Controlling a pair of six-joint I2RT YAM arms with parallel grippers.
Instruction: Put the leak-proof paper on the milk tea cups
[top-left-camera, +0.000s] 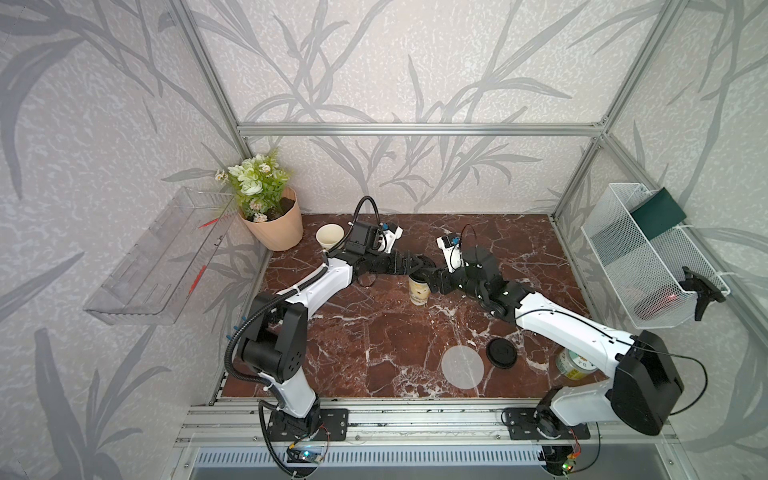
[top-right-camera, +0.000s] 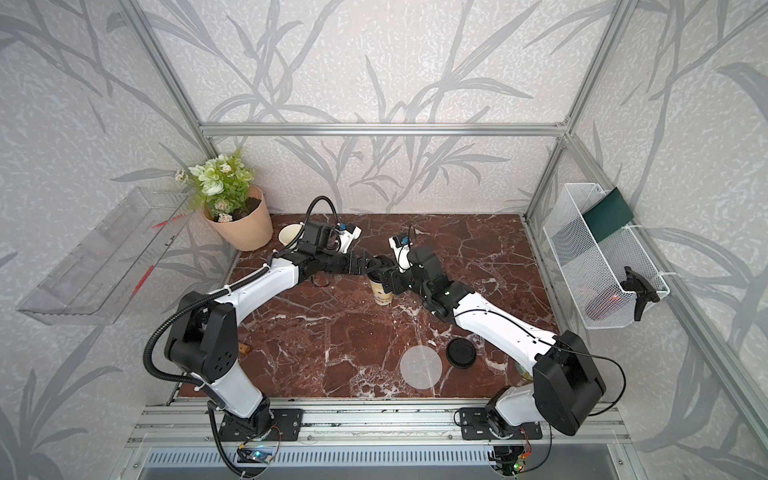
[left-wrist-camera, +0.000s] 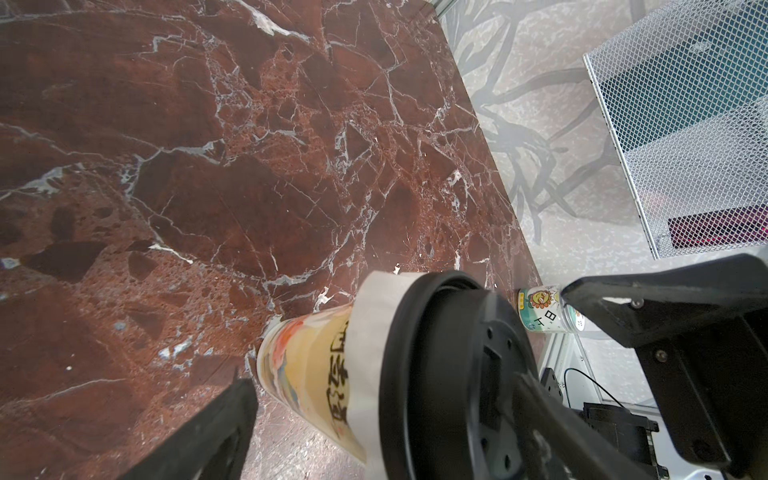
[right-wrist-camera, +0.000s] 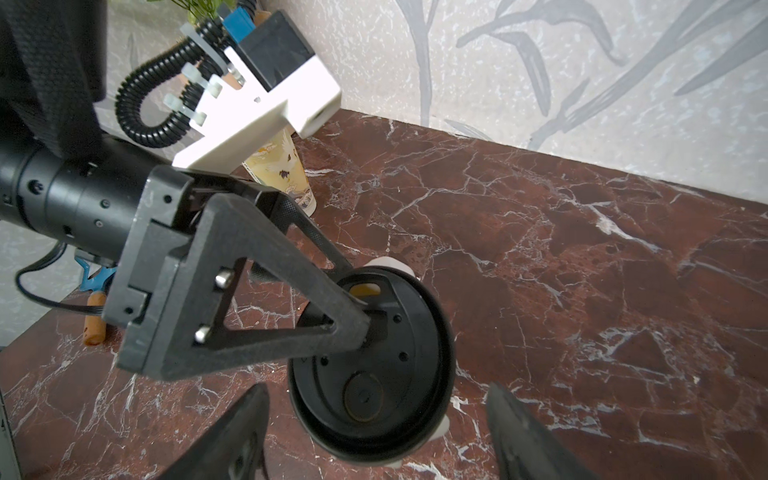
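A milk tea cup (left-wrist-camera: 316, 368) stands near the middle, with a white paper edge (left-wrist-camera: 372, 320) showing beneath a black lid (right-wrist-camera: 376, 400) on its top. My left gripper (top-left-camera: 404, 262) is at the lid; in the right wrist view one of its fingers lies over the lid, and it stands open. My right gripper (top-left-camera: 437, 280) is just right of the cup; in the right wrist view its blurred fingertips are apart on either side of the lid, clear of it. A round translucent sheet (top-left-camera: 462, 367) lies at the front right beside a second black lid (top-left-camera: 501, 353).
Another cup (top-left-camera: 329, 235) stands back left near a potted plant (top-left-camera: 272, 232). A wire basket (top-left-camera: 624, 256) is at the right wall, a clear tray (top-left-camera: 136, 296) at the left. A can (left-wrist-camera: 544, 308) is at the front right. The back right table is clear.
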